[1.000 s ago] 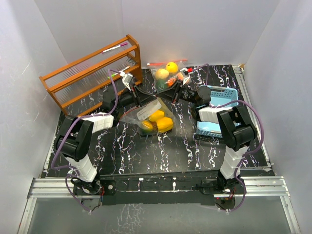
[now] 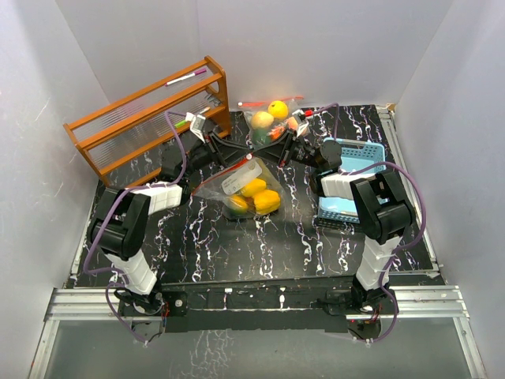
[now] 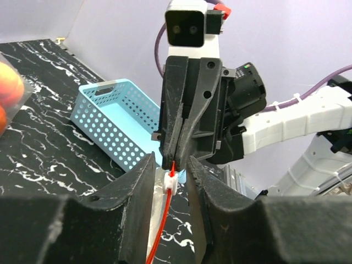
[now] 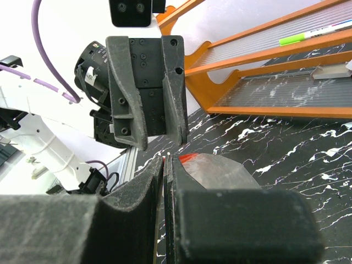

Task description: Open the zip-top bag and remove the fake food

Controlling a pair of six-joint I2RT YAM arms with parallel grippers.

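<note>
A clear zip bag with yellow fake fruit lies centrally on the black marble table. Its red zip strip runs up to my right gripper, which is shut on the strip's end with a white slider. My left gripper stands part open just left of that end, facing the right one; in the left wrist view its fingers flank the strip, apart from it as far as I can tell. In the right wrist view the bag's plastic hangs beyond the shut fingers.
A second bag of fake fruit lies at the back. A blue basket is on the right, under the right arm. A wooden rack with markers stands at the back left. The table's front is clear.
My left arm has shifted slightly up and left in the top view, and more of the red strip shows between the grippers. The right arm is unmoved.
</note>
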